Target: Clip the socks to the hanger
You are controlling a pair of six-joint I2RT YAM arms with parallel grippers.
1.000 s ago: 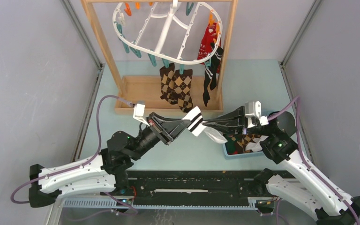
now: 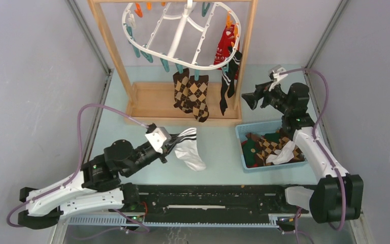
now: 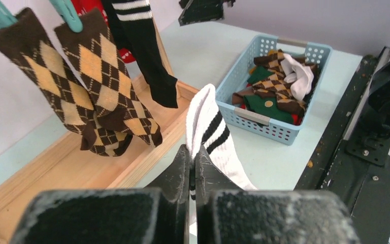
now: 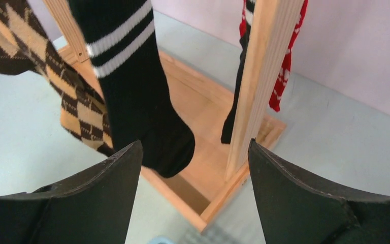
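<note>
A white sock with black stripes (image 2: 189,151) hangs over the table from my left gripper (image 2: 177,137). In the left wrist view the left fingertips (image 3: 182,165) pinch the sock (image 3: 209,127) near its upper end. My right gripper (image 2: 256,99) is open and empty, right of the hanging socks; its fingers (image 4: 119,175) stand wide apart in the right wrist view. The round white hanger (image 2: 127,33) hangs from a wooden frame. Brown argyle socks (image 2: 198,94), black striped socks (image 2: 228,76) and a red sock (image 2: 222,48) hang from its clips.
At right a blue basket (image 2: 239,147) holds several more socks. The frame's wooden base (image 2: 152,104) lies below the hanger. Several teal clips (image 2: 164,64) along the hanger's left front are empty. Open table (image 2: 223,173) lies between the left gripper and the basket.
The right gripper has let go of the white sock, opened, and moved right and back. The left gripper has drawn leftwards with the sock, which now hangs down.
</note>
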